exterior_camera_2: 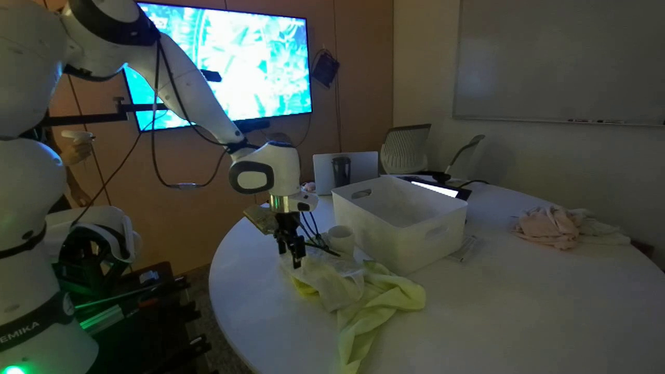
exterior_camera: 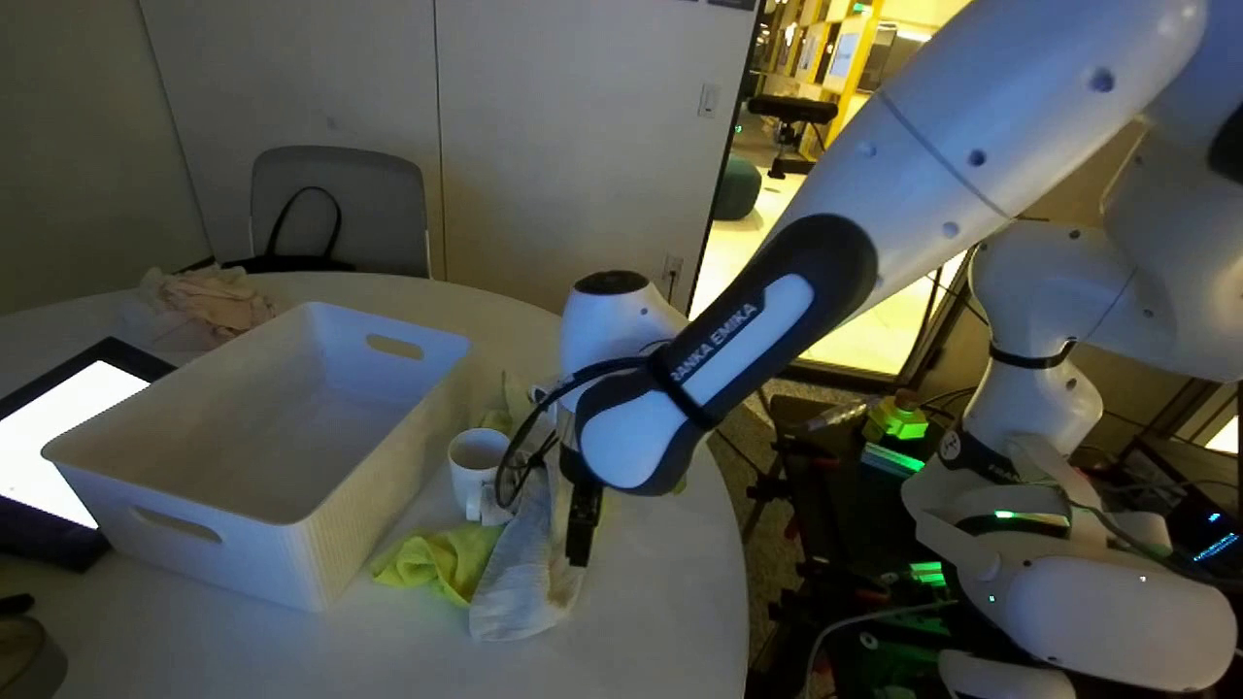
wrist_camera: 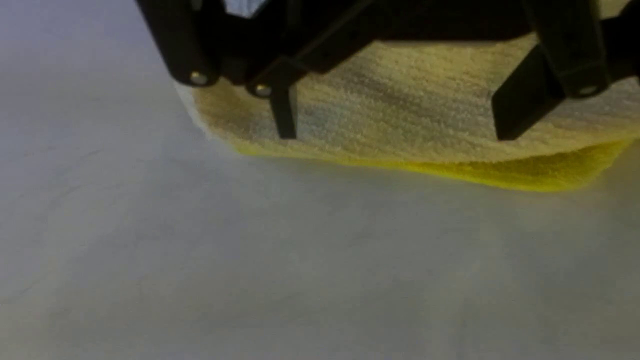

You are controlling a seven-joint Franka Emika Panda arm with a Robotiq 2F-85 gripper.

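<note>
My gripper is open over the edge of a pale, textured cloth (wrist_camera: 414, 102), with nothing held between its fingers. Under that cloth's edge a strip of yellow cloth (wrist_camera: 540, 171) shows in the wrist view. From the side, the gripper (exterior_camera_2: 296, 261) hangs at the pale cloth (exterior_camera_2: 330, 280); whether its tips touch the fabric I cannot tell. A yellow-green cloth (exterior_camera_2: 389, 296) spreads over the table beside it. Close to the cloths stands a white mug (exterior_camera: 479, 460), upright, partly behind the arm's cables in exterior view 1.
An empty white bin (exterior_camera: 385, 466) with handle holes stands beside the mug. A lit screen (exterior_camera: 58, 425) lies past it. Pinkish cloths (exterior_camera_2: 548, 227) lie farther off on the round table (exterior_camera_2: 530, 311), whose front right is clear.
</note>
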